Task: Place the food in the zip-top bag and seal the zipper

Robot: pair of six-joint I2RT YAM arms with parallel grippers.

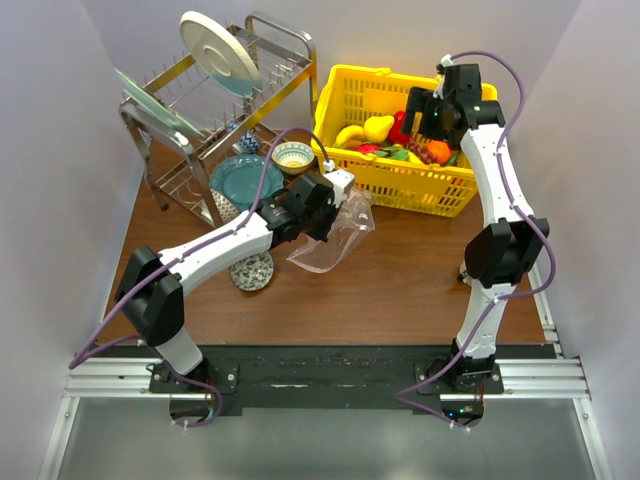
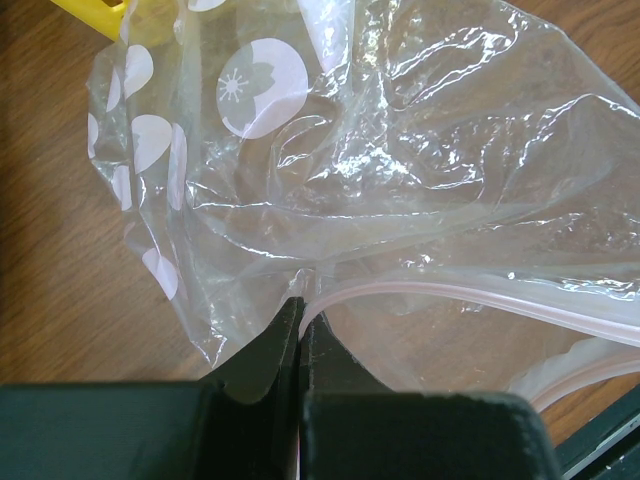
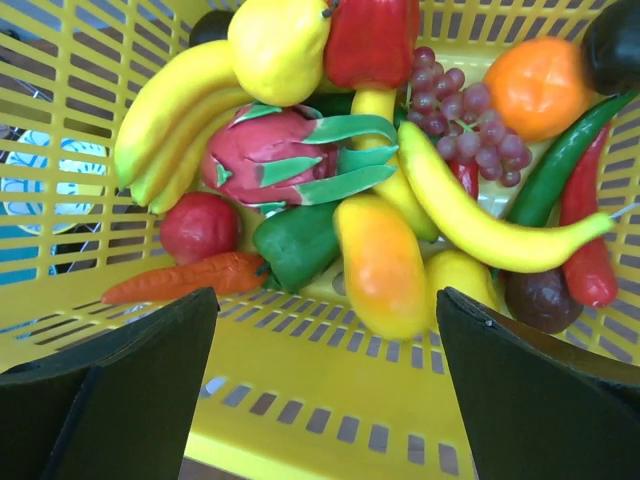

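A clear zip top bag (image 2: 420, 190) with pale dots hangs from my left gripper, its mouth gaping toward the lower right in the left wrist view. The fingers are shut on the thin pink-white rim. In the top view this bag (image 1: 342, 235) is over the middle of the table, in front of the basket. My right gripper hovers open above the food, nothing between its fingers. Below it lie a mango (image 3: 380, 265), green pepper (image 3: 298, 243), dragon fruit (image 3: 275, 155), single banana (image 3: 480, 215) and carrot (image 3: 190, 277).
The yellow basket (image 1: 400, 185) holds several more pieces, among them an orange (image 3: 540, 88), grapes (image 3: 465, 110) and a red pepper (image 3: 370, 42). A metal dish rack (image 1: 205, 150) stands at the back left. A patterned plate (image 1: 251, 271) lies near the left arm. The table's front right is mostly clear.
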